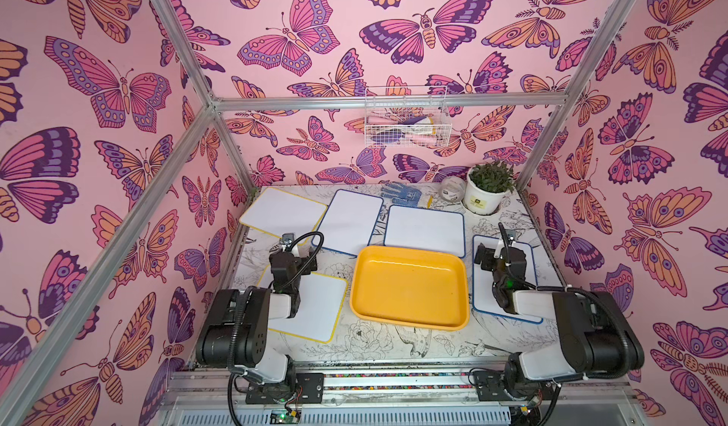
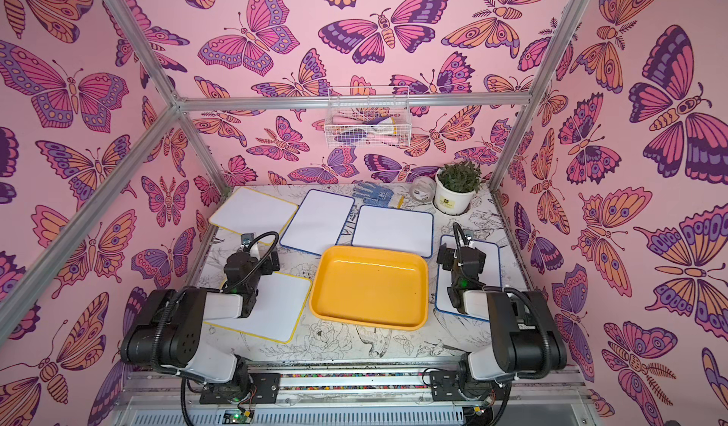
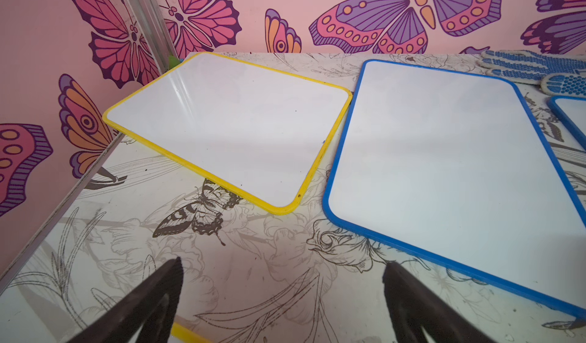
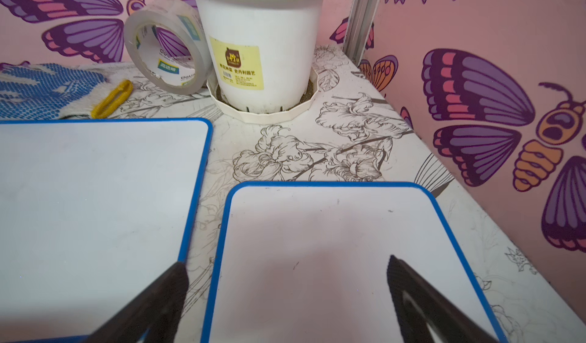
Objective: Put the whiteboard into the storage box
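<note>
An empty yellow-orange storage box [image 1: 409,285] stands in the middle of the table. Several whiteboards lie flat around it. One yellow-rimmed whiteboard [image 3: 238,123] is at the back left, and another yellow-rimmed whiteboard [image 1: 314,308] is partly hidden under my left arm. Blue-rimmed whiteboards are at the back: a tilted whiteboard [image 3: 451,166] and a whiteboard [image 1: 424,229] behind the box. A further blue-rimmed whiteboard [image 4: 329,251] lies right of the box, below my right gripper, which is open and empty. My left gripper hangs open too, with nothing between its fingers.
At the back are blue-and-white gloves [image 4: 55,89], a tape roll [image 4: 168,45] and a white plant pot [image 4: 262,44]. A wire basket [image 1: 408,126] hangs on the back wall. Bare table [image 1: 371,342] shows in front of the box.
</note>
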